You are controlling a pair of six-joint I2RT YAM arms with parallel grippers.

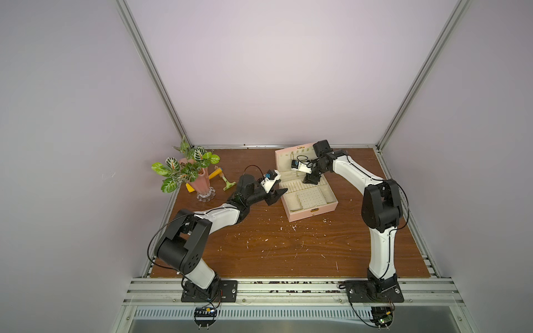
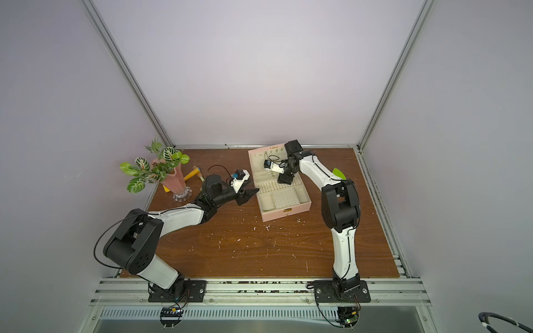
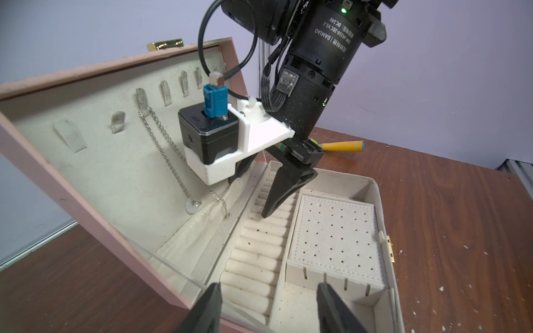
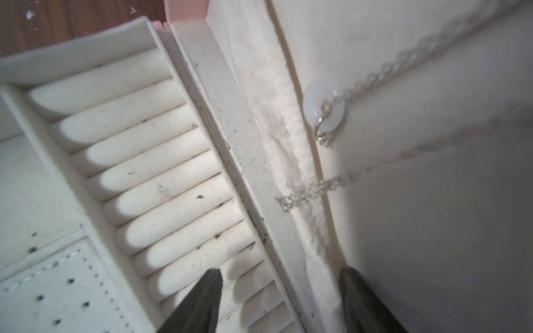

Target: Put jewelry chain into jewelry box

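Note:
The pink jewelry box (image 1: 312, 212) stands open at the table's middle, its cream lid (image 3: 111, 155) leaning back. A thin silver chain (image 3: 161, 130) with a round pendant (image 3: 192, 206) hangs on one of the lid's hooks (image 3: 142, 102); its loose end (image 4: 284, 203) reaches the cloth strip at the hinge. My right gripper is inside the box, its fingers parted, one over the ring rolls and one by the lid. Between them runs the cloth strip (image 4: 288, 144); whether they touch it, I cannot tell. My left gripper stands open and empty at the box's left side.
A potted plant (image 1: 201, 183) and a green-headed tool (image 1: 227, 183) lie to the left. To the right of the box is another tool with a yellow-orange handle (image 3: 341, 146). Bare table (image 1: 277, 249) with small white scraps spreads in front.

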